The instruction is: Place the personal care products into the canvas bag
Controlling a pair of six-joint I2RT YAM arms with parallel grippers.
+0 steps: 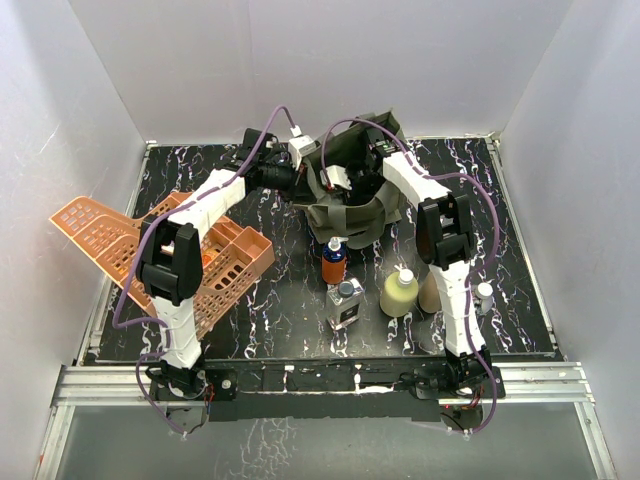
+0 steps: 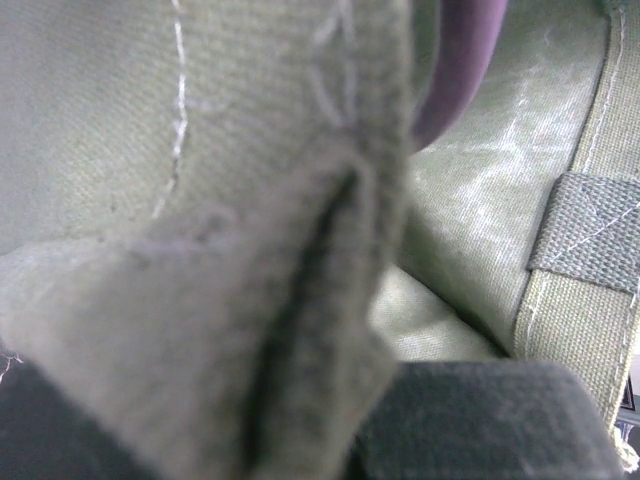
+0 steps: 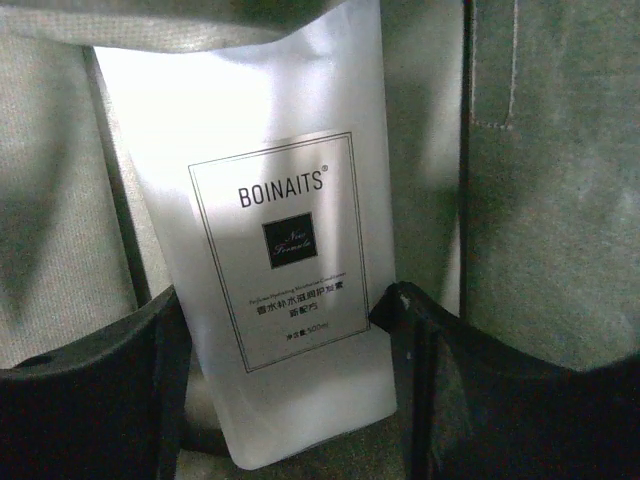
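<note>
My left gripper (image 1: 303,170) is at the left rim of the olive canvas bag (image 1: 362,222), shut on the folded fabric, which fills its wrist view (image 2: 270,280). My right gripper (image 1: 355,170) reaches down inside the bag, its fingers on either side of a white BOINAITS pouch (image 3: 280,230); whether they grip it firmly I cannot tell. Outside the bag stand an orange bottle with a blue top (image 1: 333,262), a clear square bottle (image 1: 344,305), a yellow-green bottle (image 1: 399,293), a tan bottle (image 1: 430,298) and a small white bottle (image 1: 484,297).
An orange plastic basket (image 1: 245,262) with its lid open sits at the left under my left arm. Free table lies at the front centre and the back right; walls enclose the table at the sides and back.
</note>
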